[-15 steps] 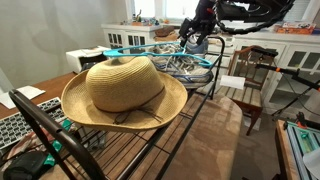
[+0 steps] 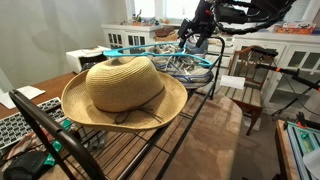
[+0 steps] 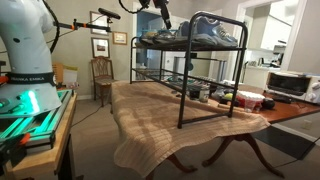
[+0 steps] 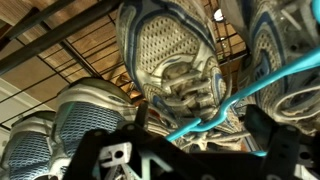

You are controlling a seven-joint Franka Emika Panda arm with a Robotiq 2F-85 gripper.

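Observation:
Several grey laced shoes [image 4: 170, 50] lie side by side on a dark wire rack [image 3: 205, 47]. Across their laces runs a light-blue hanger [image 4: 285, 70], its bent end in front of my gripper in the wrist view. My gripper is open above the shoes, one finger on each side of that bent end, and is not closed on anything. Exterior view 1 shows the gripper [image 2: 186, 36] at the far end of the rack, over the shoes. A straw hat [image 2: 120, 88] rests on the rack's near end, beside the hanger [image 2: 145, 48].
A wooden chair [image 2: 245, 88] stands on the floor beyond the rack. The rack stands on a table with a tan cloth [image 3: 150, 120]. Cluttered small items lie under the rack, and a keyboard [image 2: 12, 128] is at the left. The cloth's front half is bare.

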